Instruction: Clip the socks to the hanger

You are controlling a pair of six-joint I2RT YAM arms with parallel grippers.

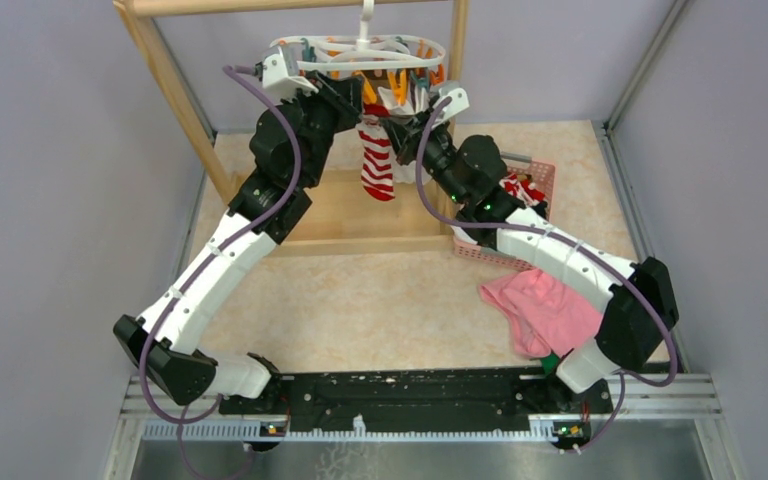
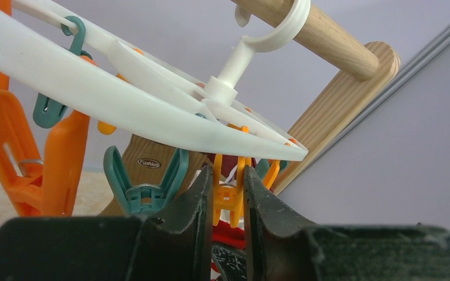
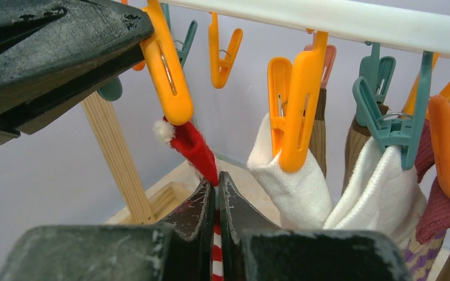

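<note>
A red-and-white striped sock (image 1: 377, 160) hangs upright below the front of the white hanger (image 1: 380, 66). My right gripper is shut on the sock just below its red cuff (image 3: 194, 146). The cuff's top meets the lower end of a yellow-orange clip (image 3: 170, 67); whether it lies between the clip's jaws cannot be made out. My left gripper has that clip (image 2: 227, 199) between its closely spaced fingers, one against each side. In the right wrist view, a dark left finger (image 3: 64, 58) reaches to the clip's upper part.
White socks (image 3: 293, 187) and a maroon sock (image 3: 445, 211) hang from neighbouring clips. Several empty clips, including a green one (image 2: 146, 187), surround my left gripper. A pink basket (image 1: 540, 180) of socks and a pink cloth (image 1: 545, 310) lie right.
</note>
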